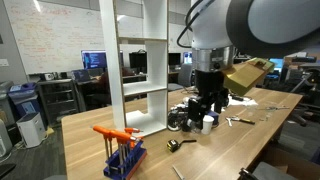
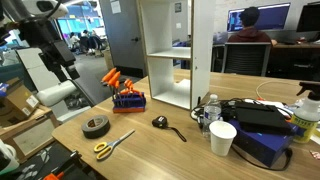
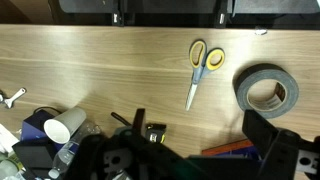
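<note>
My gripper stands open above the table, its black fingers [image 3: 142, 128] wide apart with nothing visible between them. Beyond the fingertips in the wrist view lie scissors [image 3: 198, 72] with yellow and grey handles. They rest flat on the wood, apart from the gripper. To their right is a dark roll of tape [image 3: 266, 90]. In exterior view 2 the same scissors [image 2: 112, 147] lie near the table's front, just right of the tape roll [image 2: 96, 126], while the arm hangs at the upper left.
Orange-handled tools stand in a blue rack [image 2: 128, 101]. A white shelf [image 2: 170, 52] rises behind. Right of a small black tool [image 2: 163, 122] are a clear bottle [image 2: 211, 114], a white cup [image 2: 222, 137] and a blue box [image 2: 258, 147]. The front middle of the table is clear.
</note>
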